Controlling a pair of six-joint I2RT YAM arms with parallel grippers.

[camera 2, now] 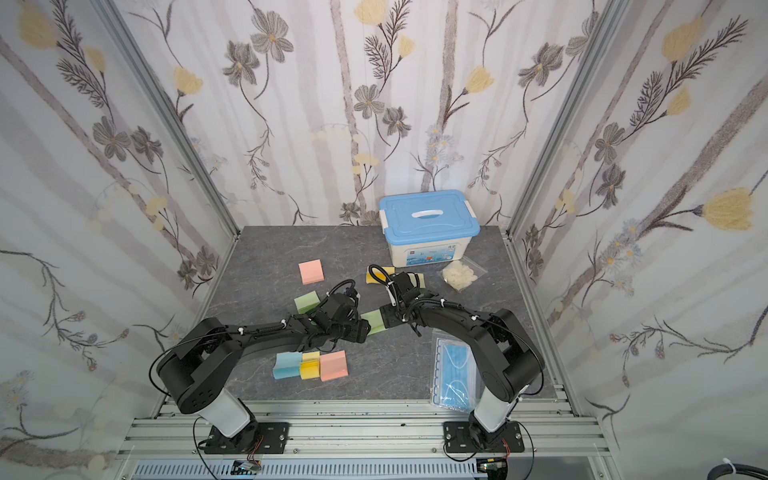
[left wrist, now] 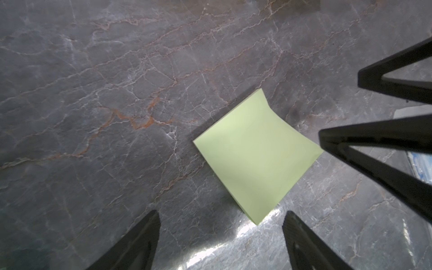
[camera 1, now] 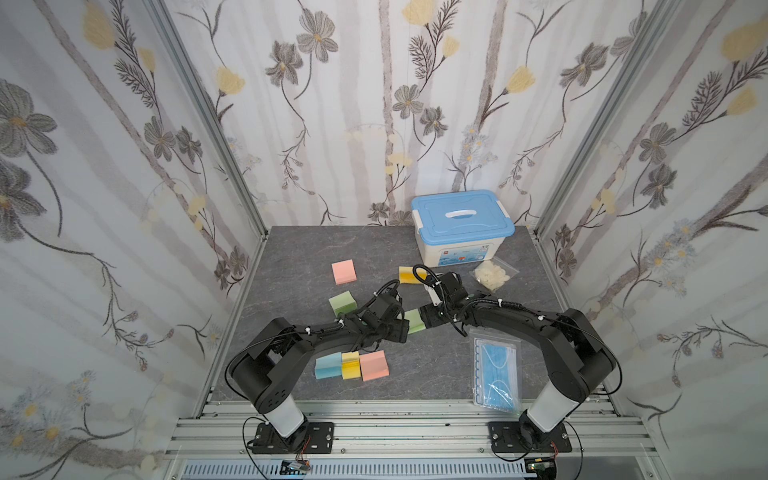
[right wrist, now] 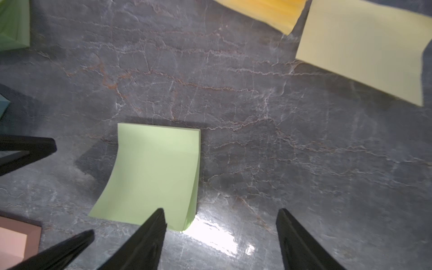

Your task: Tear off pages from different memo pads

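Note:
A light green memo pad (left wrist: 258, 153) with a curled-up top lies on the grey table between my two grippers. My left gripper is open above it, with nothing held. My right gripper stands open too, its fingers empty, with the same pad showing to the left in the right wrist view. Seen from the left wrist, one of the right gripper's fingers (left wrist: 330, 137) overlaps the pad's raised right corner; whether they touch cannot be told. Another green pad (camera 1: 342, 302) lies behind the left arm. A pink pad (camera 1: 344, 272) is farther back.
Blue (camera 1: 328, 365), yellow (camera 1: 350, 366) and salmon (camera 1: 373, 365) pads form a row in front. A yellow pad (right wrist: 279, 11) and pale yellow sheet (right wrist: 364, 49) lie behind the right gripper. The lidded box (camera 1: 460, 232) stands at the back; a mask bag (camera 1: 496, 374) lies front right.

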